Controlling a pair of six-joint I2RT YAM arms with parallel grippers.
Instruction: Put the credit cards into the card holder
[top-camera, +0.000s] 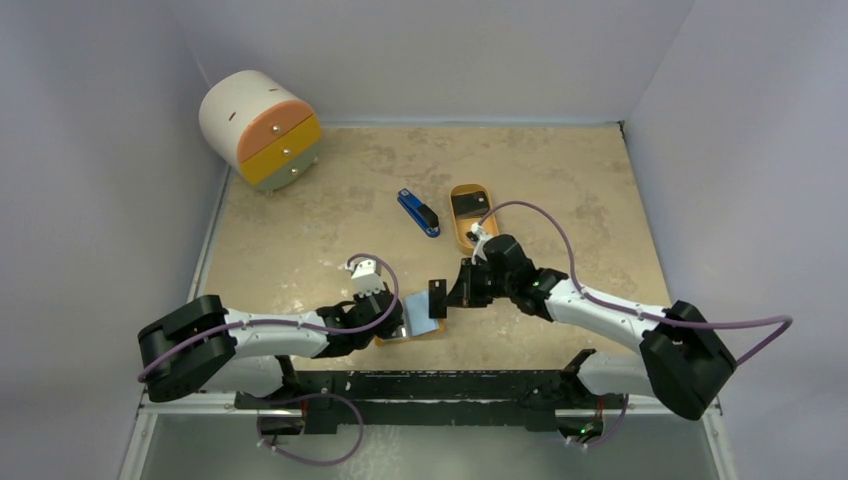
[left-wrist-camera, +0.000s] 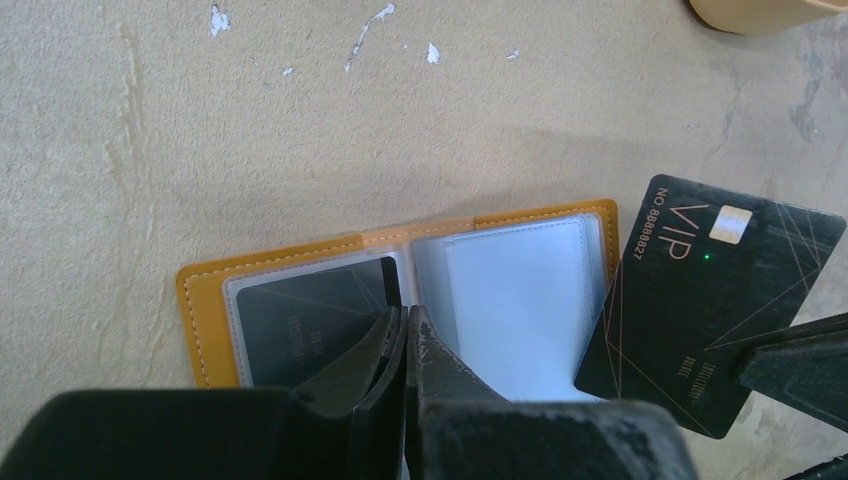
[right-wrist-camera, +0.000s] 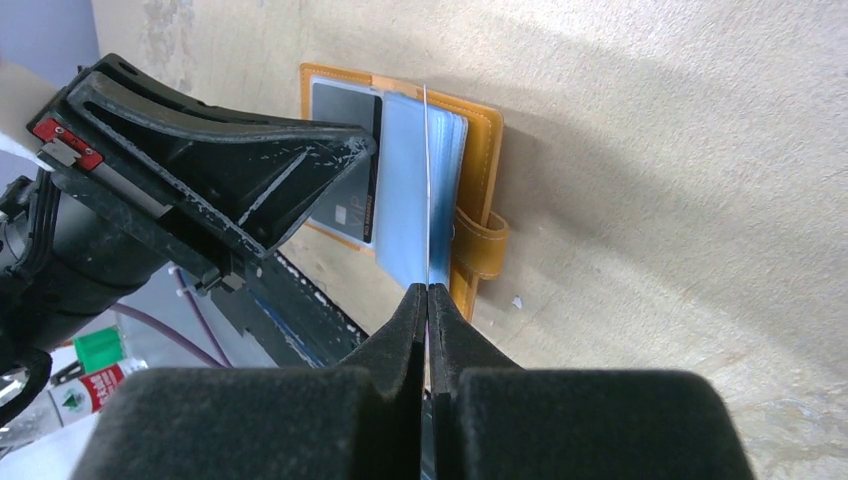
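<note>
The tan card holder (left-wrist-camera: 205, 330) lies spread on the table, clear sleeves facing up. One dark card (left-wrist-camera: 310, 315) sits in its left sleeve; the right side shows pale sleeves (left-wrist-camera: 520, 300). My left gripper is shut at the middle fold, nothing clearly visible between its fingers. My right gripper is shut on the edge of a black VIP card, which in the right wrist view appears edge-on as a thin line over the pale sleeves. In the left wrist view this card overlaps the holder's right edge; whether they touch, I cannot tell.
Farther back stands an orange tray (top-camera: 453, 222) with another dark card (top-camera: 470, 204) in it. A blue stapler-like object (top-camera: 418, 213) lies left of the tray, and a drum-shaped drawer box (top-camera: 250, 120) fills the back left corner.
</note>
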